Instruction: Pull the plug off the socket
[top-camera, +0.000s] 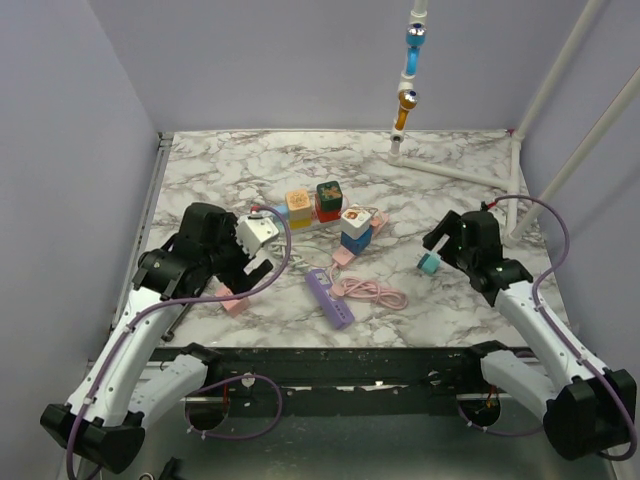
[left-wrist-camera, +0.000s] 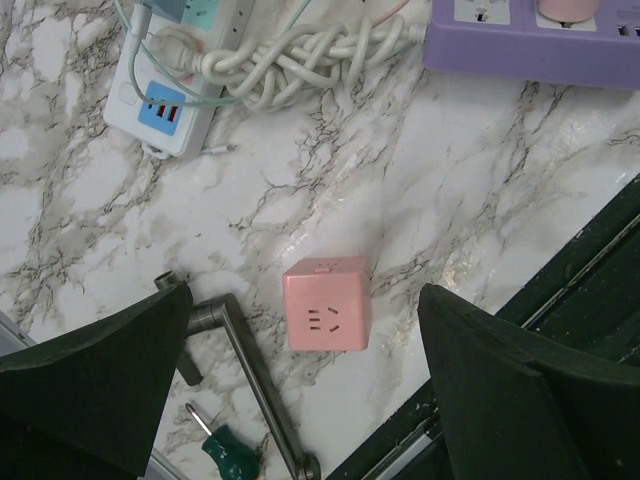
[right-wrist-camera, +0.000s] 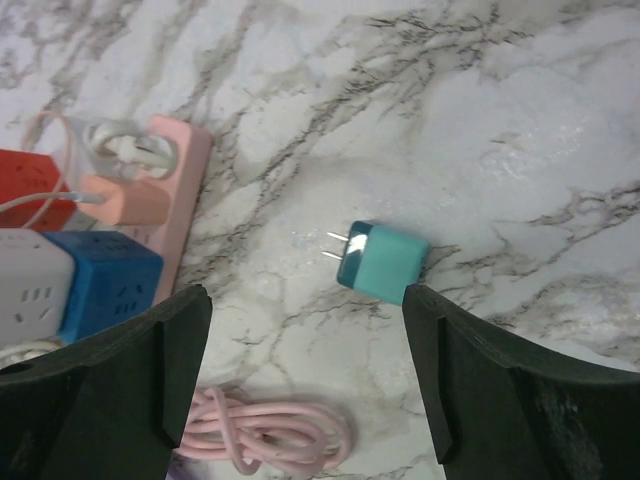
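Note:
A pink cube socket (left-wrist-camera: 326, 310) lies on the marble top, centred below my open left gripper (top-camera: 243, 270), nothing between its fingers. My right gripper (top-camera: 440, 240) is open above a cyan plug (right-wrist-camera: 385, 262), which lies loose on the table with its prongs showing. A purple power strip (top-camera: 329, 299) with a pink round piece on it lies at the front middle, and a white power strip (left-wrist-camera: 160, 110) with cords lies farther back. A pink strip (right-wrist-camera: 175, 200) carries plugs.
Stacked cubes (top-camera: 328, 198) stand at the middle. A pink coiled cable (top-camera: 372, 293) lies near them. A screwdriver (left-wrist-camera: 231, 452) and metal bracket (left-wrist-camera: 255, 375) lie at left. White pipes (top-camera: 465, 178) border the right; a white pipe with blue and gold fittings stands at the back.

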